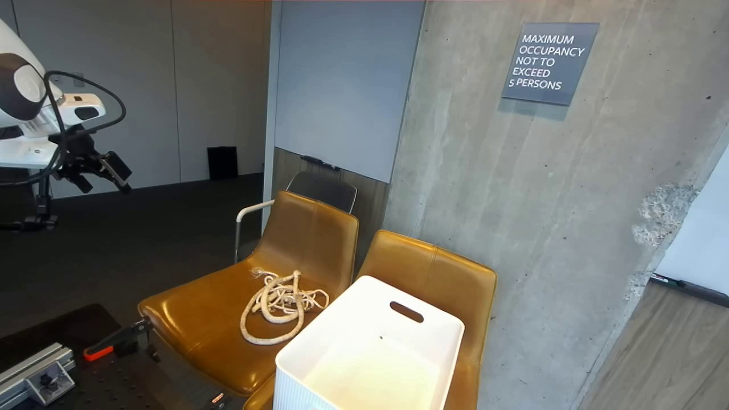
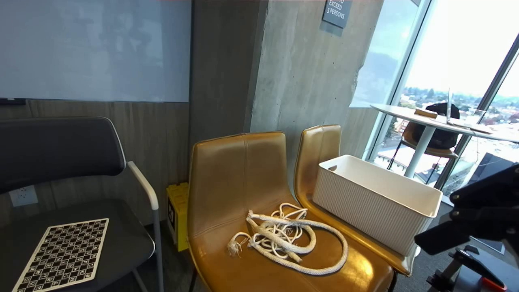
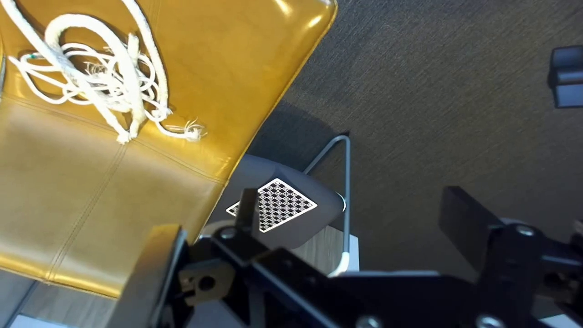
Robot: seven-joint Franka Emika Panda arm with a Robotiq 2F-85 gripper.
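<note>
A tangled white rope (image 1: 278, 305) lies in a loose heap on the seat of a tan leather chair (image 2: 243, 170). In the wrist view the rope (image 3: 128, 82) is at the upper left, well away from my fingers. Beside it, on a second tan chair (image 1: 437, 263), stands a white ribbed bin (image 2: 369, 211) that looks empty inside. My gripper (image 1: 102, 179) hangs in the air at the left, higher than the chairs and touching neither. Its dark fingers (image 3: 464, 224) stand wide apart in the wrist view, with nothing held between them.
A dark chair (image 2: 58, 146) with a light armrest carries a black-and-white patterned board (image 2: 65, 255). A yellow box (image 2: 178, 214) stands on the floor behind. At the lower left, a clamp with an orange tip (image 1: 99, 353) and a metal rail (image 1: 34, 376) occupy the dark table.
</note>
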